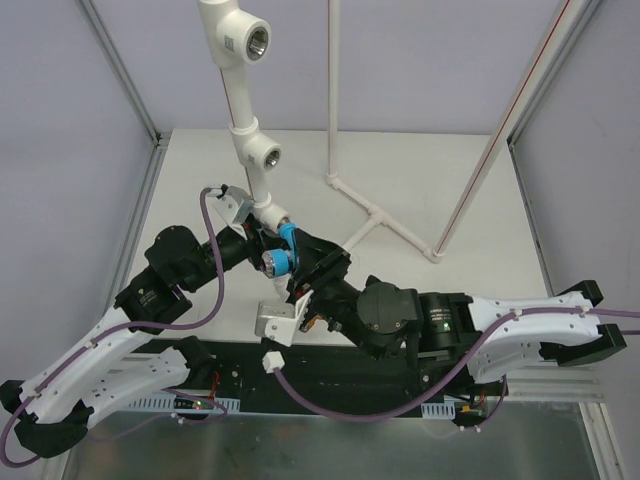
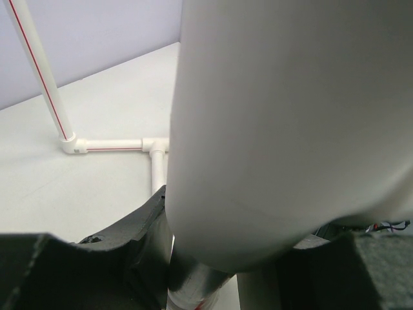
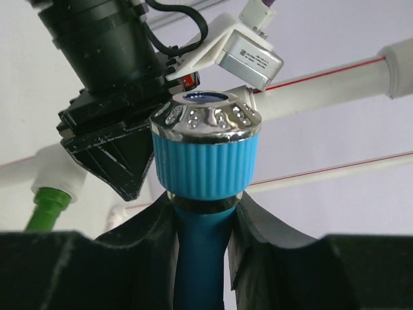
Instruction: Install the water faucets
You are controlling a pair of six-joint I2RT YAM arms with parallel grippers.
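Observation:
The blue faucet (image 3: 206, 165), with its chrome end ring, is between the fingers of my right gripper in the right wrist view. Those fingers flank its blue body under the collar; a thin light gap shows beside the body on the right, so whether they clamp it I cannot tell. From above, the faucet (image 1: 280, 262) is beside the low end of the white standing pipe (image 1: 257, 183). My left gripper (image 1: 258, 235) is shut on that pipe, whose white surface (image 2: 277, 129) fills much of the left wrist view. The faucet's joint with the pipe is mostly hidden.
Higher on the pipe are two open threaded fittings, the upper one (image 1: 257, 42) and the lower one (image 1: 271, 158). A green piece (image 3: 48, 208) sits in another fitting. More white pipes (image 1: 385, 218) run behind on the white board, with clear board around them.

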